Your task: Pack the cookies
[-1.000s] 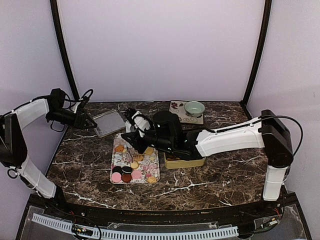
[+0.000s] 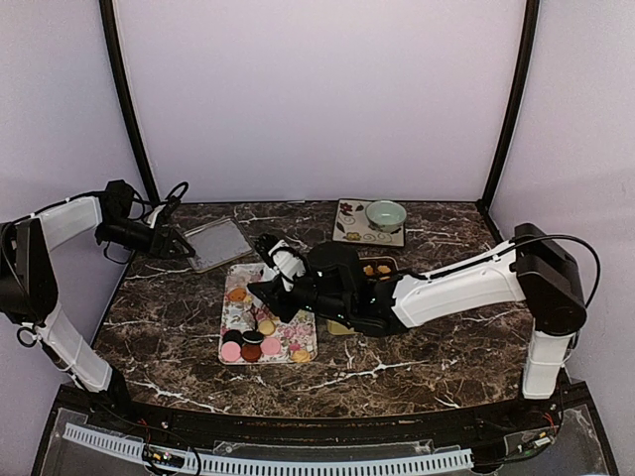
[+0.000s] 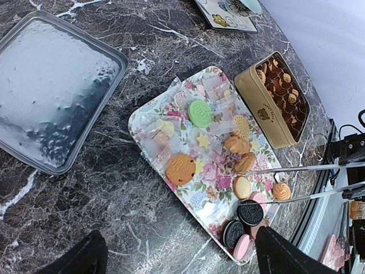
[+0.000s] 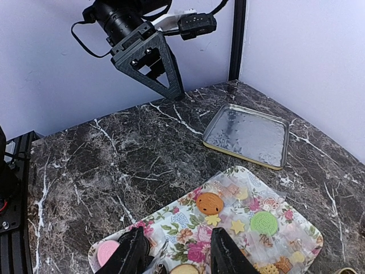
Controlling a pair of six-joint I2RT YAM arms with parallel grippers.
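A floral tray [image 3: 197, 201] lies mid-table with assorted cookies spread on it: a green round one [image 3: 199, 113], an orange-brown one [image 3: 180, 169], stars, pink and dark ones. At its right stands a tan box [image 3: 251, 98] whose inside holds several small cookies. My right gripper is over the tray, shut on thin metal tongs [image 3: 305, 168]. The two prongs stand apart, their tips over the tray near the brown cookies [image 3: 238, 145]; I cannot tell whether they touch any. My left gripper [image 2: 181, 248] hangs open at the far left, holding nothing.
An empty metal tray [image 3: 51, 91] with a raised rim lies behind and left of the floral tray. At the back, a pale green bowl [image 2: 386, 215] sits on a patterned board [image 2: 349, 220]. The front left tabletop is clear.
Over the floral tray, my right gripper went a little right and slightly nearer the front. Its arm now covers more of the tan box. The left arm has barely shifted.
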